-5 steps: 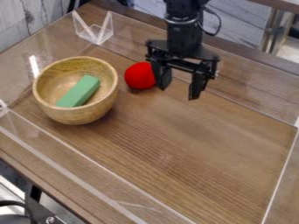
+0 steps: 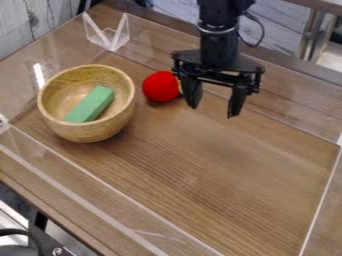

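Note:
The black gripper (image 2: 214, 92) hangs over the upper middle of the wooden table, its two fingers pointing down and apart, with nothing visible between them. A red ball (image 2: 160, 87) lies just left of the gripper, with a small yellowish thing mostly hidden behind it. On the left, a wooden bowl (image 2: 107, 128) holds a green block (image 2: 88, 105).
The table (image 2: 227, 190) is bare across the front and right. A clear plastic object (image 2: 108, 32) stands at the back left, and dark cables lie at the lower left corner.
The gripper has shifted slightly and now sits a little lower in view. The ball, bowl and block look unmoved.

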